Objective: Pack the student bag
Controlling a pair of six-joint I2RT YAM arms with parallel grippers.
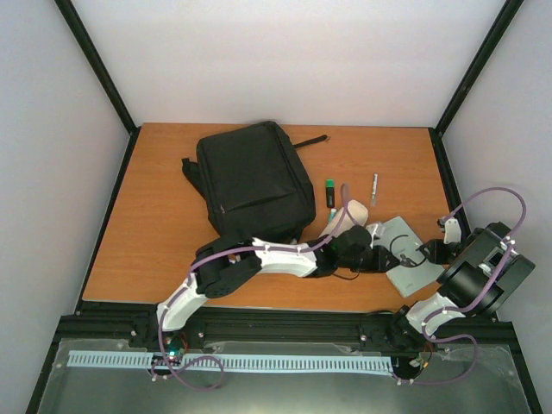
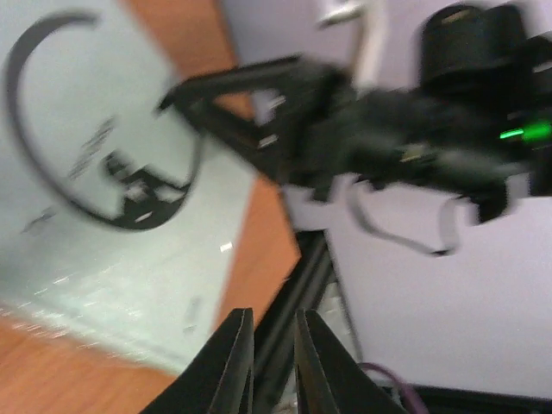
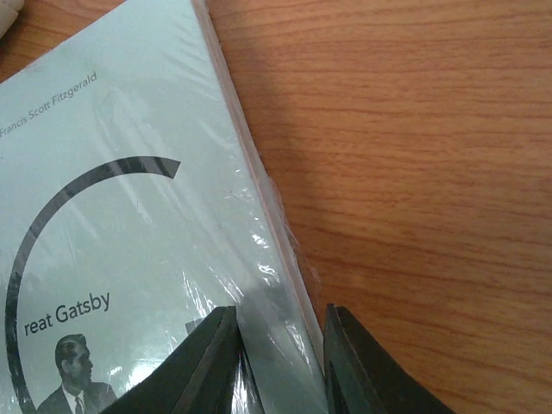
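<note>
A pale grey-green book in clear wrap lies flat at the table's right, turned at a slant; its cover reads "reat Gatsby". From the right, my right gripper reaches over it. In the right wrist view, the right gripper's fingers stand apart with the book's edge between them. My left gripper is at the book's left side. Its fingers are a narrow gap apart, nothing showing between them. The black student bag lies at the back left.
A beige pouch-like thing lies left of the book, partly behind my left arm. Behind it are a black marker with a green end and a pale pen. Bare table shows at left.
</note>
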